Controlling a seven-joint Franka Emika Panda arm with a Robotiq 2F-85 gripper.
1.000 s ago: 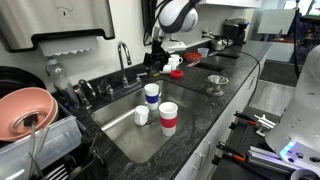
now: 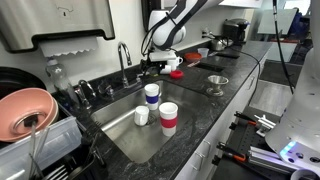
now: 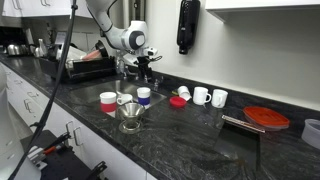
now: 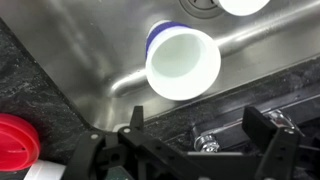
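My gripper stands open over the sink's rear edge, nothing between its fingers. Ahead of it in the wrist view, apart from the fingers, is a white cup with a blue band [image 4: 184, 63]. That same blue-banded cup [image 2: 152, 94] stands upright in exterior view 1, with a small white mug [image 2: 141, 116] and a red-and-white cup [image 2: 169, 116] near it. Exterior view 2 has the blue-banded cup [image 3: 144, 97] too. The gripper is visible in both exterior views.
The faucet [image 2: 124, 62] rises behind the sink, and its metal parts [image 4: 205, 142] lie below the gripper in the wrist view. A red bowl [image 3: 178, 101], white mugs [image 3: 201, 96] and a metal bowl [image 3: 130, 117] occupy the counter. A black coffee maker stands in the background.
My arm has shifted a little to the left in exterior view 1. The cups and the mug in the sink area have stayed in place.
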